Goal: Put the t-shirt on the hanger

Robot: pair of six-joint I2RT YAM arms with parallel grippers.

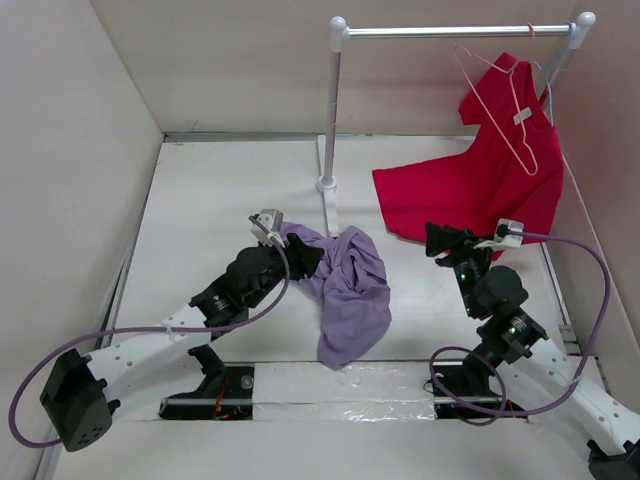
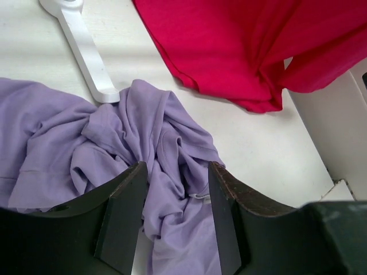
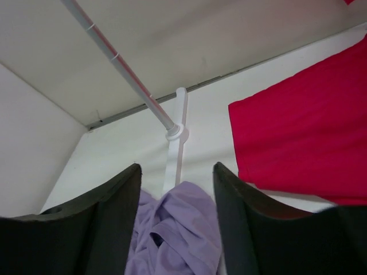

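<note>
A crumpled purple t-shirt (image 1: 350, 290) lies on the white floor in the middle, below the rack's left post. My left gripper (image 1: 305, 250) stands open over its upper left part; in the left wrist view its fingertips (image 2: 221, 177) show against the purple folds. My right gripper (image 1: 440, 235) is raised to the right of the purple shirt, with nothing between its parted fingers, facing it in the right wrist view. A red t-shirt (image 1: 510, 170) drapes from the rack's right end down onto the floor, with a pink hanger (image 1: 490, 110) at its top.
The rack has a white top rail (image 1: 440, 32), a post (image 1: 333, 110) and a white foot (image 2: 86, 57) beside the purple shirt. The floor at the left is clear. Walls enclose the workspace at the back and sides.
</note>
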